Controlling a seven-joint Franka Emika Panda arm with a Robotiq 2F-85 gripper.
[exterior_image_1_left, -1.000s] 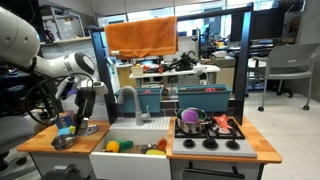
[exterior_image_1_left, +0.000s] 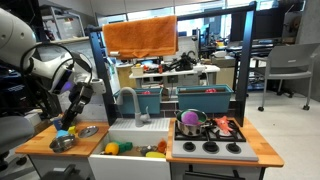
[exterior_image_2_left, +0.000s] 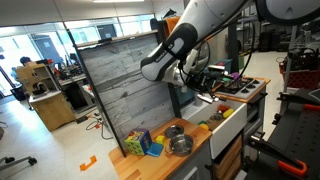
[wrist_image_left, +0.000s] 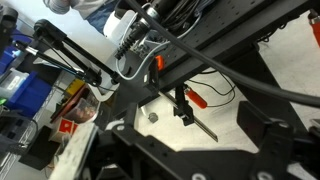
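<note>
In exterior view 1 my gripper (exterior_image_1_left: 70, 115) hangs tilted over the left counter, above a metal bowl (exterior_image_1_left: 62, 143) and near a blue item (exterior_image_1_left: 63, 133). It is open, and nothing shows held in it; its fingertips are too small to make out. A flat metal piece (exterior_image_1_left: 88, 131) lies to the right of the bowl. From exterior view 2, one metal bowl, nearer, and a flat metal piece, farther back (exterior_image_2_left: 175, 131), are beside a yellow piece (exterior_image_2_left: 155, 149) and a colourful box (exterior_image_2_left: 138, 140). The wrist view looks across the room, with the counter objects out of sight.
Right of the left counter is a white sink (exterior_image_1_left: 125, 138) with several colourful food-like items and a tall faucet (exterior_image_1_left: 133, 100). A stove (exterior_image_1_left: 212, 148) carries a pot (exterior_image_1_left: 190, 125) with something purple in it. An orange towel (exterior_image_1_left: 140, 38) hangs from the frame above.
Over the last second my gripper has swung left and tilted, from near the flat metal piece to over the bowl. The counter objects look unmoved.
</note>
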